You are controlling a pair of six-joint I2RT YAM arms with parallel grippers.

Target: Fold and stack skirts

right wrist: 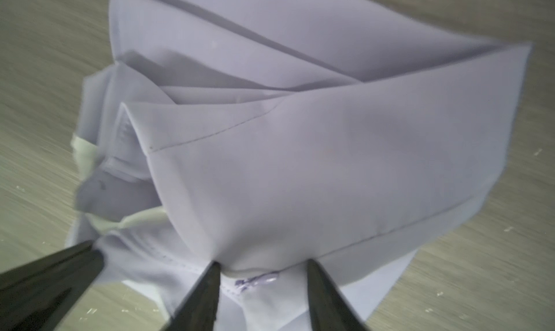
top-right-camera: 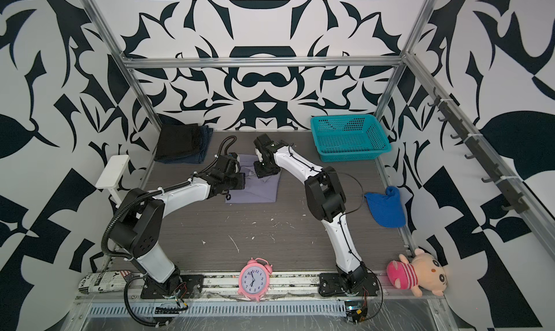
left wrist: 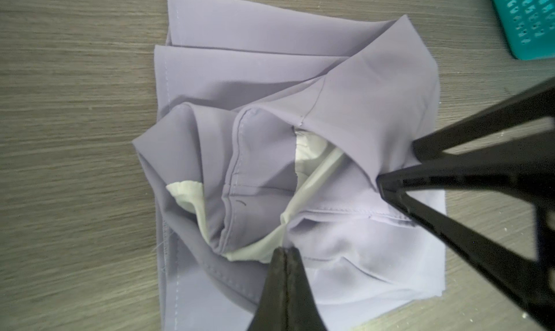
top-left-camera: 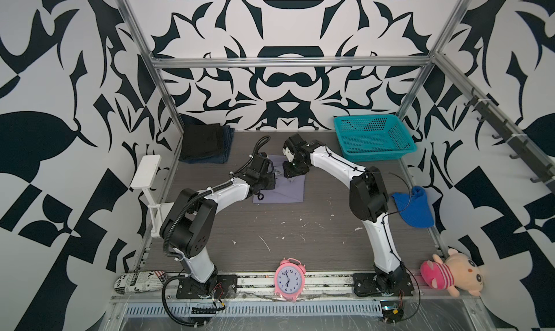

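A lilac skirt lies partly folded at the table's middle, its middle bunched with cream lining showing. My left gripper is shut at the bunched fabric; whether any cloth is between its fingertips cannot be seen. My right gripper is part open over the skirt's upper flap, fingertips apart at the cloth, in a blurred right wrist view. At the back left lies a stack of dark folded skirts.
A teal basket stands at the back right. A blue cap is at the right edge, a pink clock at the front. The front middle of the table is clear.
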